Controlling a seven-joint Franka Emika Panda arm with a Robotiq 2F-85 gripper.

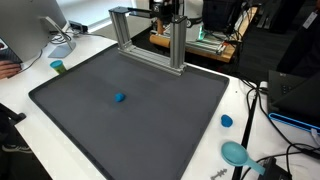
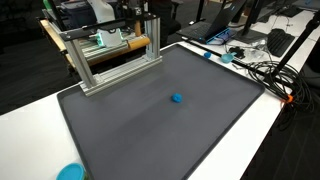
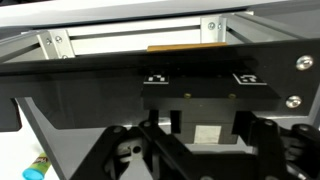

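Note:
In the wrist view my gripper is at a black bar [image 3: 80,95]. Its dark fingers reach up to a black block [image 3: 210,94] on the bar, which has small white markings along its top. The fingers appear apart, with a pale square patch [image 3: 207,133] showing in the gap. Whether they touch the block is hard to make out against the black. Both exterior views show a metal frame [image 1: 150,56] [image 2: 125,73] at the board's edge; at its top, the gripper is too dark and cropped to read.
A small blue object [image 1: 120,97] [image 2: 177,98] lies on the large grey board [image 1: 130,125]. Outside the board are a blue-topped green container [image 1: 58,67], a blue round item [image 1: 226,121] and a turquoise ladle-like item [image 1: 238,155]. Much of the board is bare.

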